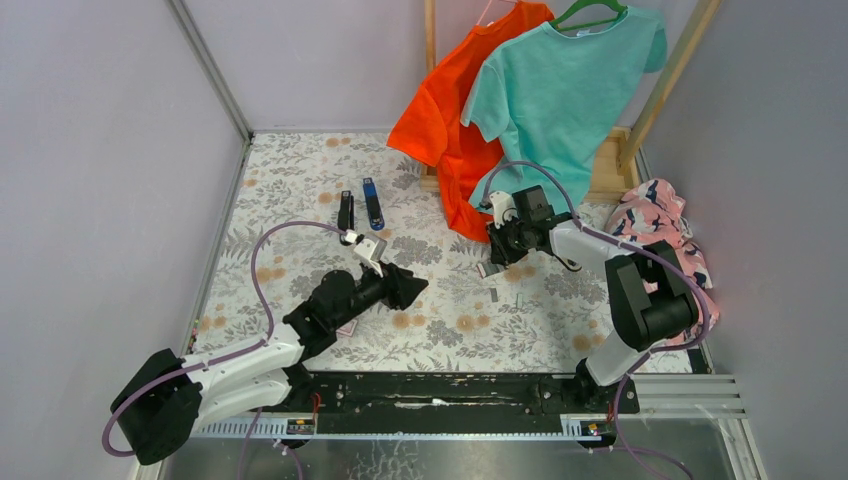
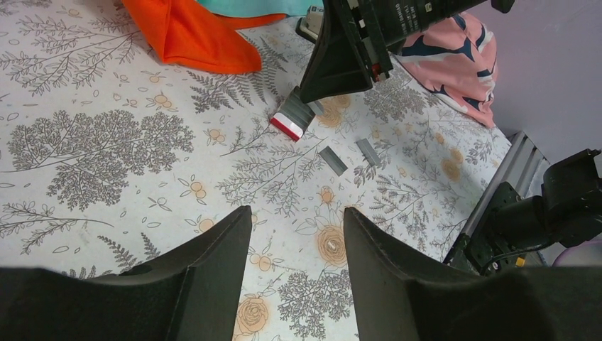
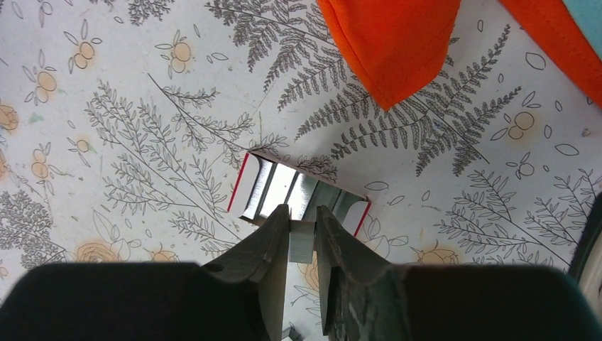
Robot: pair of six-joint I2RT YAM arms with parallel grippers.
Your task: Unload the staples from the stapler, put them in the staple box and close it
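Note:
A small red-edged box of staple strips (image 3: 279,190) lies open below my right gripper, whose narrowly parted fingers have a grey staple strip (image 3: 302,245) between them. Two loose grey strips (image 2: 332,160) (image 2: 368,151) lie on the patterned table nearby. At the back centre-left are two staplers, one black (image 1: 346,210) and one blue and black (image 1: 373,203). My left gripper is over the lower middle of the table, its fingers apart with nothing between them.
An orange shirt (image 1: 450,140) and a teal shirt (image 1: 560,100) hang at the back, reaching the table near my right gripper. A pink patterned cloth (image 1: 650,215) lies along the right side. The middle table (image 1: 460,340) is mostly clear.

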